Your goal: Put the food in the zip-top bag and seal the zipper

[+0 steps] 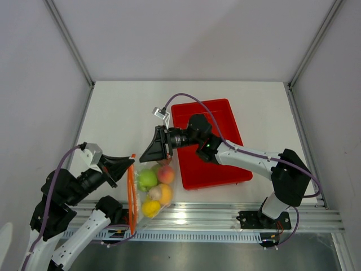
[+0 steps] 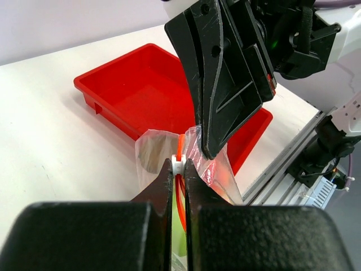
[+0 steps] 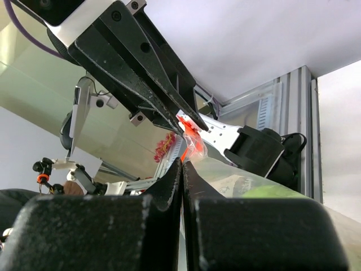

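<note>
A clear zip bag (image 1: 158,197) with an orange zipper holds several colourful fruits, green, peach and yellow, hanging at the table's front. My left gripper (image 1: 129,162) is shut on the zipper (image 2: 180,144) at its upper end; a white slider shows between the fingertips in the left wrist view. My right gripper (image 1: 148,158) is shut just to the right and above, beside the bag's top. In the right wrist view nothing clearly shows between its fingertips.
A red bin (image 1: 214,175) stands right of the bag, under the right arm, empty where visible. The table (image 1: 121,107) is clear behind and to the left. A metal rail (image 1: 186,212) runs along the front edge.
</note>
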